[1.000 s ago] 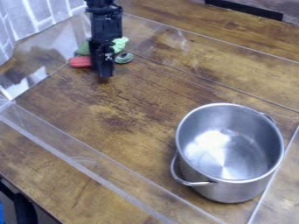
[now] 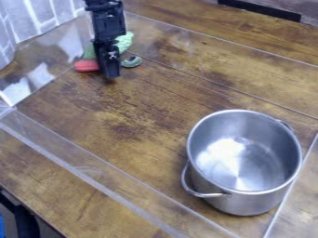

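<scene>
My black gripper [image 2: 108,67] is low over the table at the upper left, among a few small items. A red object [image 2: 86,65] lies just left of it, a pale green item [image 2: 123,42] is behind it, and a small round dark green piece [image 2: 132,61] sits to its right. The fingers are dark and small, so whether they are open or hold anything cannot be made out.
A large steel pot [image 2: 243,163] with handles stands at the lower right. The middle of the wooden table [image 2: 125,130] is clear. Clear plastic edging runs along the left and right sides, and a pale curtain hangs at the far upper left.
My gripper has shifted very slightly left. The pot stays where it was.
</scene>
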